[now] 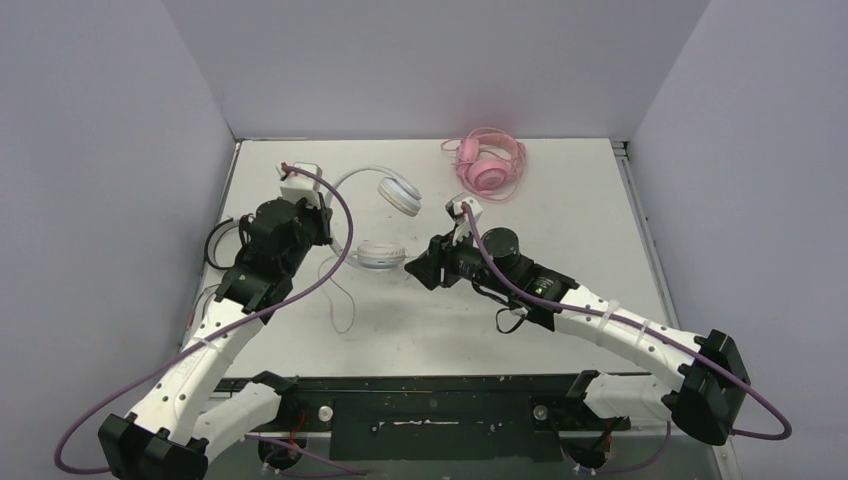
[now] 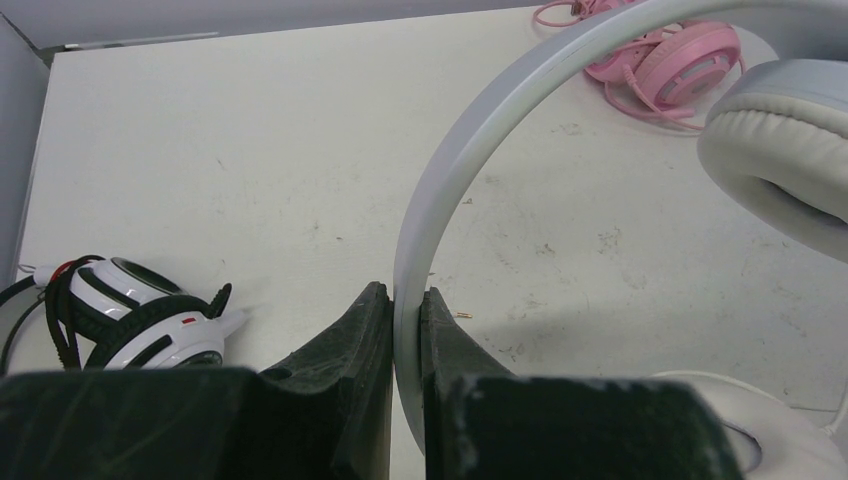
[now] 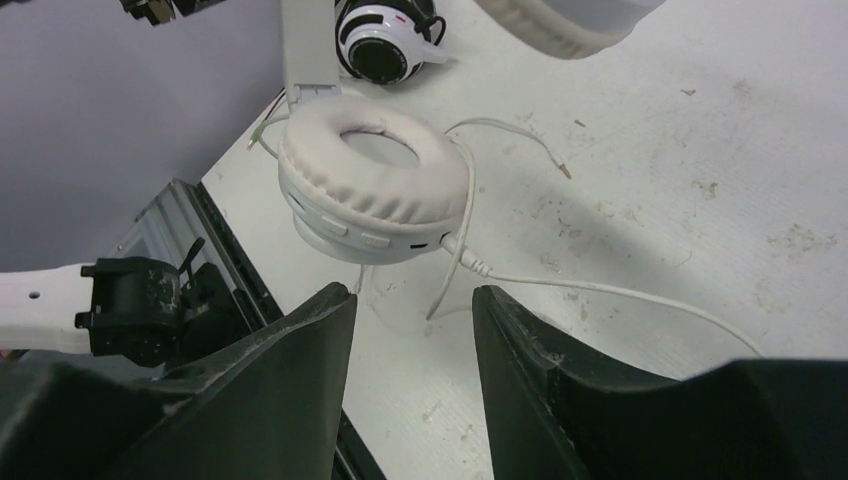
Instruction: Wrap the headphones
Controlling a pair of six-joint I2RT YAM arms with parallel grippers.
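White headphones hang above the table, their white headband (image 2: 455, 170) pinched between the fingers of my left gripper. One padded ear cup (image 1: 402, 194) points to the back right, the other ear cup (image 3: 375, 180) is toward the front. A thin white cable (image 3: 620, 291) leaves the front cup, with part of it looped across the cup's side and a stretch trailing lower down. Just right of the front cup, my right gripper stands open; in its wrist view the cup and the cable show beyond the fingers, and nothing is gripped.
Pink headphones (image 1: 488, 172) lie at the back of the table. A black-and-white headset (image 2: 150, 315) rests at the left edge, partly hidden by the left arm in the top view. The table's right side (image 1: 590, 235) is bare.
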